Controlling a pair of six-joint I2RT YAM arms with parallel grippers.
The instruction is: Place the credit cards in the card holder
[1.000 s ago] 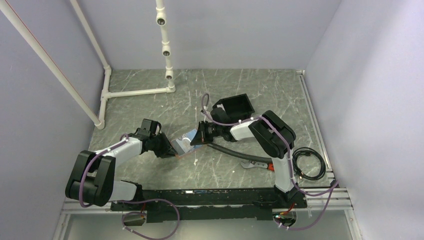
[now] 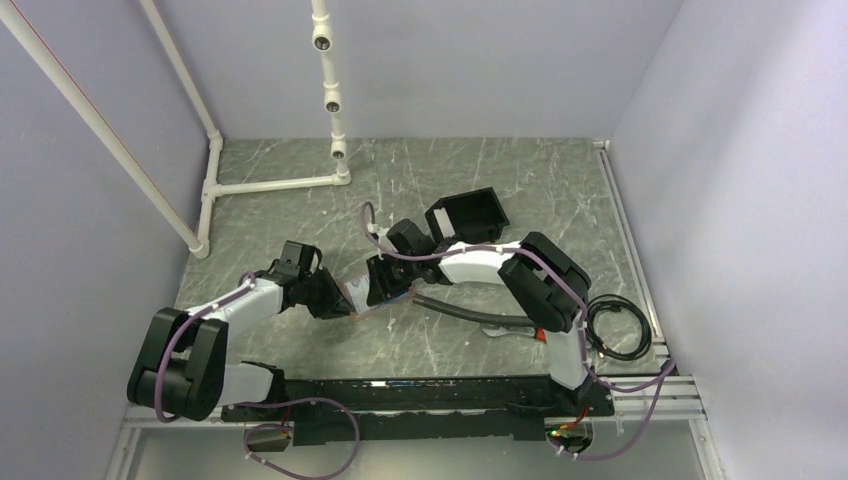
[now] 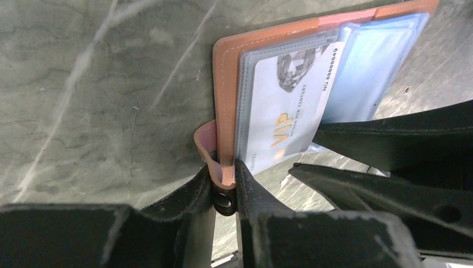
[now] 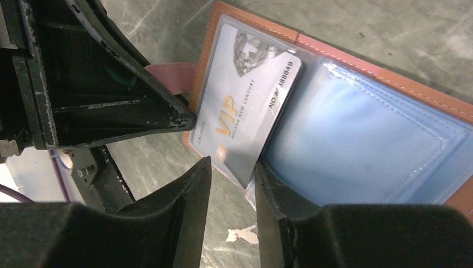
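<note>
The brown card holder [image 3: 224,72] lies opened out on the table, with clear and blue sleeves. A white VIP card [image 4: 240,100] sits in its first clear sleeve, nearest the left arm, lying almost flat. My left gripper is shut on the snap end of the holder's pink strap [image 3: 207,139]. My right gripper stands open at the card's outer edge, a gap between its fingers and nothing gripped. In the top view, the two grippers partly cover the holder. Another white card [image 2: 443,222] shows in the black box.
Behind the right arm stands the black box [image 2: 490,213]. A dark tube [image 2: 465,309], a wrench [image 2: 508,331] and a coiled black cable [image 2: 612,352] lie to the right. White piping [image 2: 280,185] borders the back left; the table's middle back is clear.
The right gripper has moved left, pushing the card deeper into the sleeve. The left gripper has kept its hold on the holder.
</note>
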